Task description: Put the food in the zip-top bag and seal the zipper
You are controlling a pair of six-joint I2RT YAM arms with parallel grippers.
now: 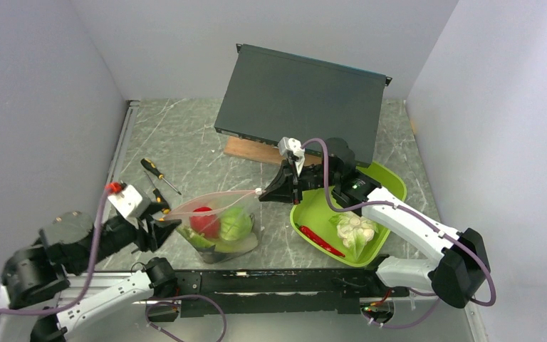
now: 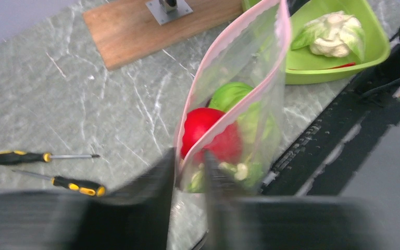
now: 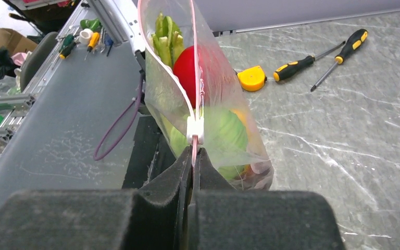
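Note:
The clear zip top bag (image 1: 246,246) with a pink rim stands on the table, its mouth gaping. Inside it are a red round vegetable (image 2: 208,130), a green cabbage (image 1: 236,224) and leafy greens (image 3: 165,39). My right gripper is shut on the right end of the bag's rim, just beside the white slider (image 3: 195,129). At the opposite end, my left gripper is part open and blurred. Its fingers (image 2: 161,182) are around or beside the bag's left corner; which of the two is unclear.
A green basin (image 1: 399,185) under the right arm holds a cauliflower (image 1: 356,231) and a red chili (image 1: 320,241). Screwdrivers (image 2: 21,157) and a yellow tape measure (image 3: 252,78) lie left of the bag. A wooden board (image 2: 120,39) and a dark panel stand behind.

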